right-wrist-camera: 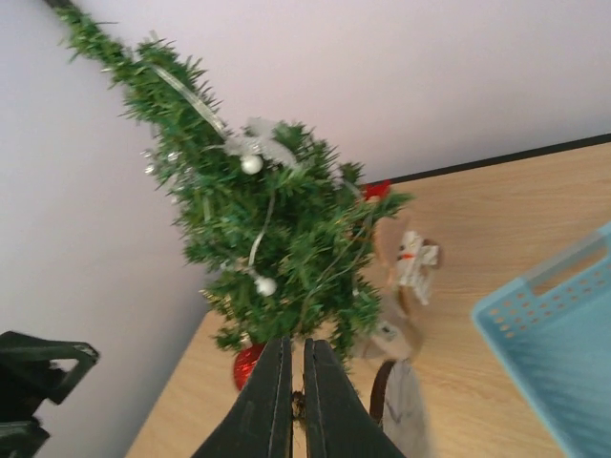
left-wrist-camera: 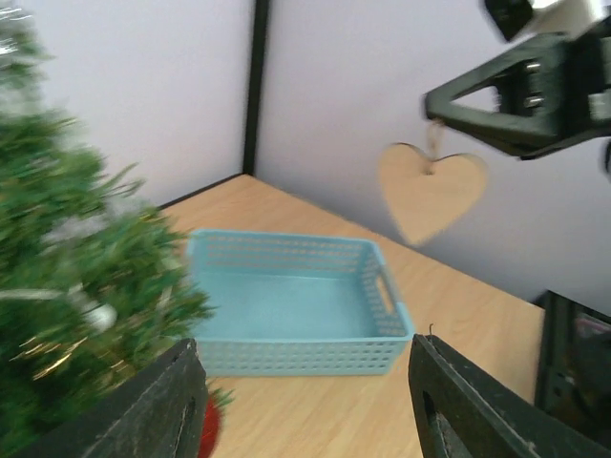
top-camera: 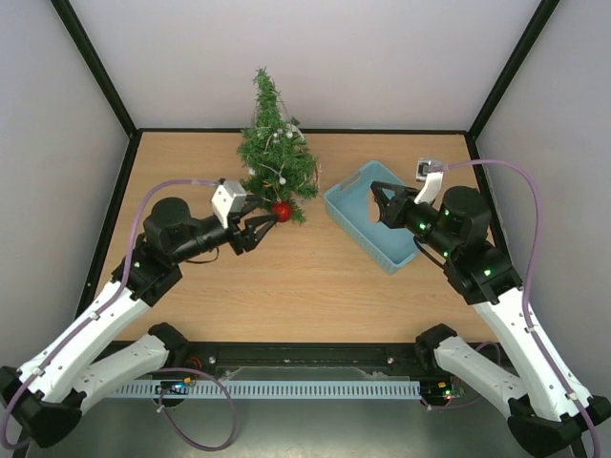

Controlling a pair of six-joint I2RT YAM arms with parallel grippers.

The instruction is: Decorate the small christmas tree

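Note:
The small green Christmas tree (top-camera: 272, 153) stands at the back of the table, carrying white beads and a red ball (top-camera: 282, 212) low in front. A flat wooden heart (left-wrist-camera: 431, 194) hangs by its cord from my right gripper, which is shut on that cord. In the right wrist view the heart (right-wrist-camera: 405, 410) is seen nearly edge-on just beyond the shut fingers (right-wrist-camera: 329, 401). My left gripper (top-camera: 264, 216) is beside the lower front of the tree, close to the red ball. Its fingers (left-wrist-camera: 158, 405) are apart, with nothing held between them.
A light-blue basket (top-camera: 393, 265) stands right of the tree, below and beside my right gripper. Clear table (top-camera: 277, 296) lies in front of the tree. Behind the tree, the right wrist view shows its wrapped base (right-wrist-camera: 406, 334).

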